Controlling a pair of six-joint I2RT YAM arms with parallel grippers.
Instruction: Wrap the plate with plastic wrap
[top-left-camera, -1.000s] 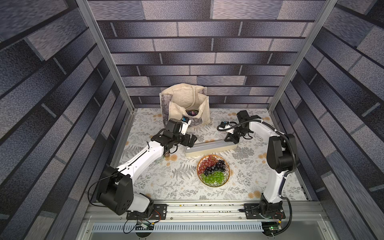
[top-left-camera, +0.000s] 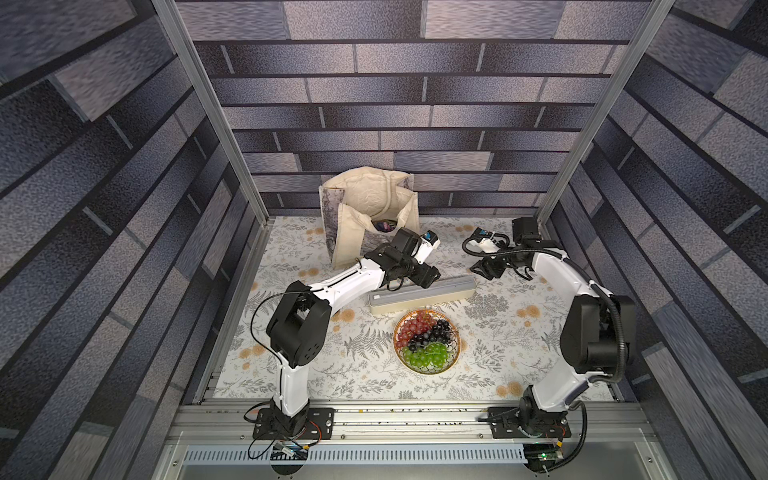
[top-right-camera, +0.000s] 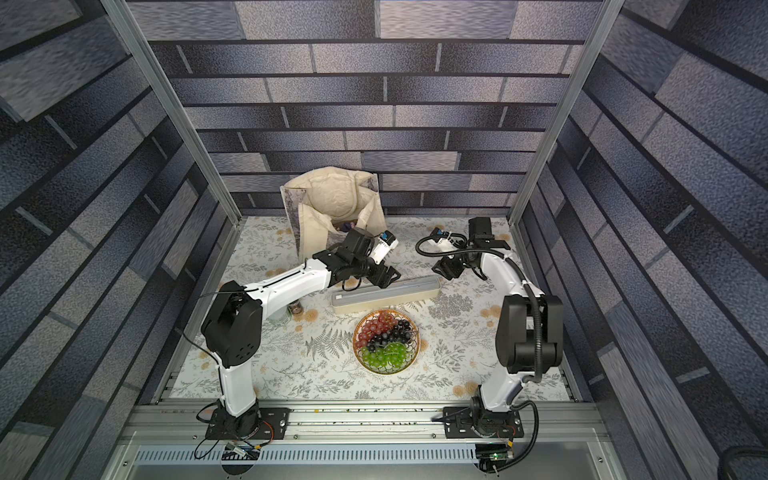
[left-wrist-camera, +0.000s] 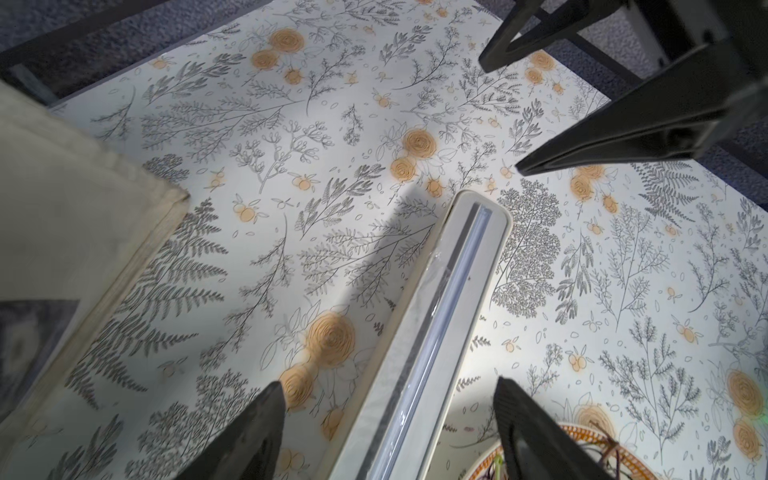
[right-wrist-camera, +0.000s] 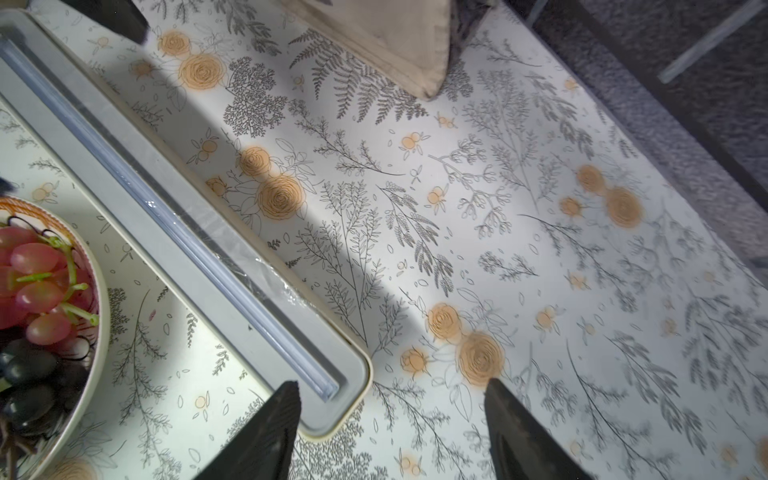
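A round rimmed plate heaped with red, black and green grapes stands near the table's middle. Just behind it lies the long cream wrap dispenser, its grey top showing a clear strip along its length. Over the dispenser's back side, near its middle, hangs my left gripper, fingers spread and empty. My right gripper hovers off the dispenser's right end, also open with bare table between its fingers. No sheet of film shows over the grapes.
An open cream fabric bag stands at the back left with something dark inside. A small jar sits left of the dispenser. Table at the front left and right is clear.
My left gripper has moved right along the dispenser from its left end toward the middle. The right gripper has drawn back to the right, off the dispenser's right end. Plate and dispenser look unmoved.
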